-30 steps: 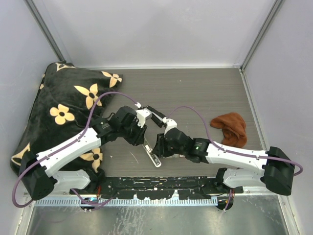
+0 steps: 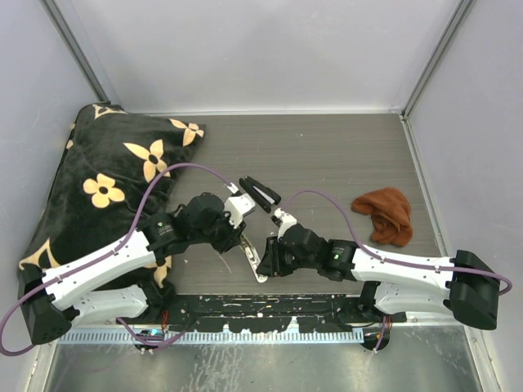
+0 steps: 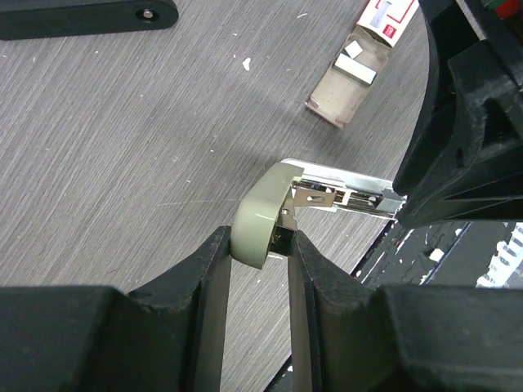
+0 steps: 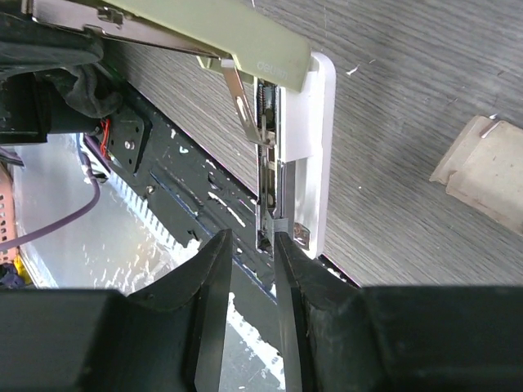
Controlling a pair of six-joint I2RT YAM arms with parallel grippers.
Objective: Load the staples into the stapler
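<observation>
The stapler's pale green top point(image 3: 263, 208) is pinched between the fingertips of my left gripper. It stands swung open over its white base point(image 4: 321, 155), with the metal channel point(image 4: 266, 180) exposed. In the right wrist view, the fingertips of my right gripper are at the channel's front end, a narrow gap between them. A small silvery piece point(image 4: 280, 224) lies in the channel by one fingertip; whether it is a staple strip or is gripped cannot be made out. The top view shows the base point(image 2: 251, 257) between both grippers.
A torn staple box point(image 3: 335, 96) with white pieces in it lies beside the stapler. Behind is a long black object point(image 2: 260, 194). A brown cloth point(image 2: 384, 216) sits at right, a flowered dark cushion point(image 2: 106, 175) at left. The back of the table is otherwise clear.
Over the last second both arms have shifted slightly, and the stapler a little with them. My right gripper has moved toward the base's front end, covering more of it from above.
</observation>
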